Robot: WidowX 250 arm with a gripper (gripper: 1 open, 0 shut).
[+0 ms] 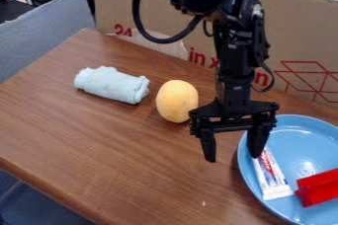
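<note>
The black gripper [231,150] hangs open near the left rim of a blue plate [315,150], its fingers pointing down over the table and plate edge. A white toothpaste tube [271,178] lies on the plate, beside a red object [321,188]. A yellow oval object [177,100] stands on the wooden table left of the gripper, and a rolled light-blue cloth [113,85] lies farther left.
The wooden table [106,150] is clear at the front left. A cardboard box [303,61] stands along the back. A grey padded edge [40,51] borders the left side.
</note>
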